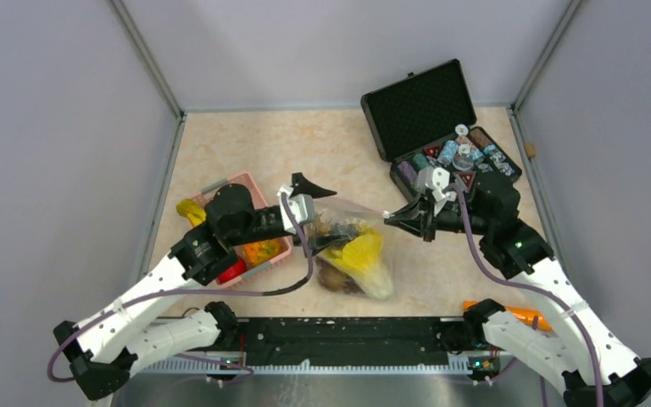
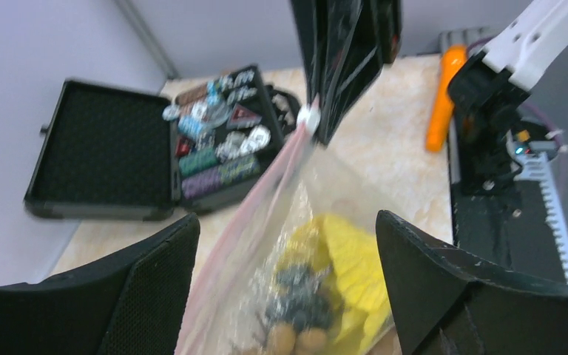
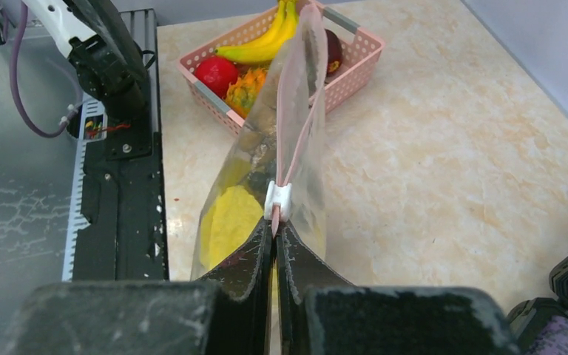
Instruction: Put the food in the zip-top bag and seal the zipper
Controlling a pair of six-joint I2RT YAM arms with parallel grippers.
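The clear zip bag (image 1: pixel 352 263) stands mid-table, holding yellow, dark and brown food. Its pink zipper has a white slider (image 3: pixel 277 200), which sits at the tips of my shut right gripper (image 1: pixel 388 219), with the pink strip between the fingertips. My left gripper (image 1: pixel 329 216) is wide open over the bag's left side; in the left wrist view the bag's top runs between its fingers, not gripped.
A pink basket (image 3: pixel 355 74) of bananas, red fruit and other produce is at the left. An open black case (image 1: pixel 415 110) of items is at back right, an orange cylinder (image 2: pixel 441 100) at front right. The back middle is clear.
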